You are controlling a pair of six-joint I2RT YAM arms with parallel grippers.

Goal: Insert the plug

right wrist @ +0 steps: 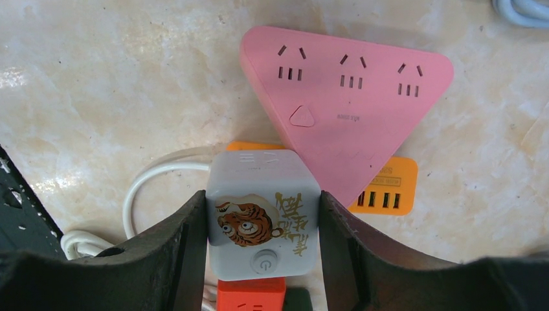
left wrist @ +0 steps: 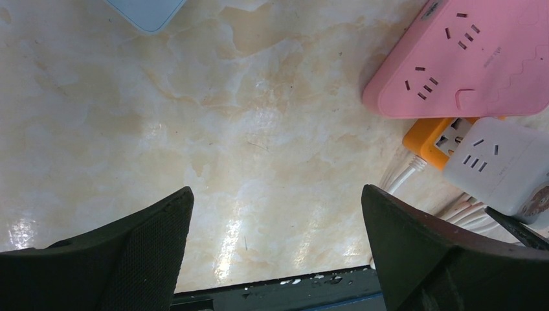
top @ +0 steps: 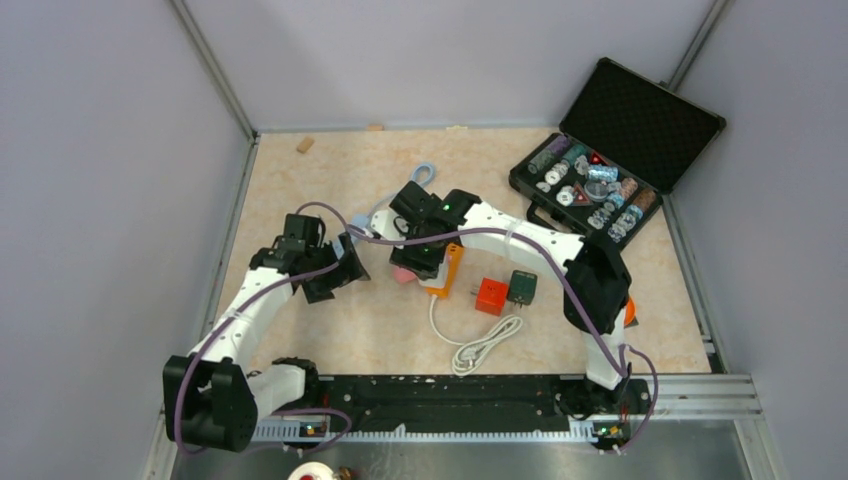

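My right gripper has its fingers against both sides of a white cube plug (right wrist: 263, 181) with a tiger picture, held low over an orange power strip (right wrist: 394, 194). Just beyond it lies a triangular pink strip (right wrist: 349, 110) with several socket groups, which overlaps the view of the orange one. In the left wrist view the same white plug (left wrist: 492, 162) appears at the right, by the orange strip (left wrist: 427, 136). My left gripper stands open over bare table, left of the strips, nothing between its fingers.
A red cube (top: 490, 296) and a dark green one (top: 521, 288) lie right of the strips, a coiled white cable (top: 485, 345) in front. A chip case (top: 540, 175) fills the back right; a light blue cable (top: 422, 173) lies behind. The table's left part is fairly clear.
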